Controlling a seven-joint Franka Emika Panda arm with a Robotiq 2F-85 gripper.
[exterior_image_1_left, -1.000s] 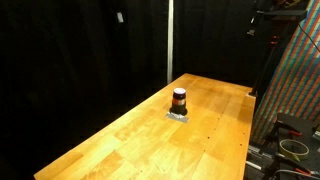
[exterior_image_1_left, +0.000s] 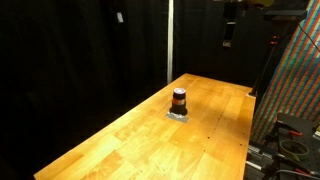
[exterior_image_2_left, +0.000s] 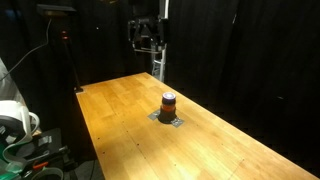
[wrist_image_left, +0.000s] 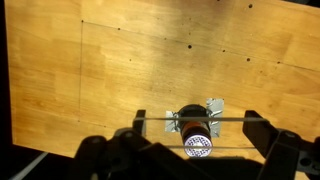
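Observation:
A dark, roughly cylindrical object with an orange-red band and a pale round top (exterior_image_1_left: 179, 97) stands upright on the wooden table, silver tape at its base. The same banded object (exterior_image_2_left: 168, 104) shows in exterior view 2. From above, its pale top (wrist_image_left: 198, 146) lies at the lower middle of the wrist view. My gripper is open, its fingers spread wide to left and right of the object in this view. Thin light lines run across between the fingers. The gripper holds nothing, and exterior view 2 shows the dark arm end (exterior_image_2_left: 150, 38) high above the table's far part.
The wooden table (exterior_image_1_left: 150, 150) is otherwise bare, with wide free room round the object. Dark curtains (exterior_image_1_left: 80, 70) hang behind it. Cables and equipment (exterior_image_1_left: 292, 148) sit off the table's right side in exterior view 1.
A dark part of the arm has come into exterior view 1 at the top, right of centre; it was absent there about a second ago. The banded object has not moved.

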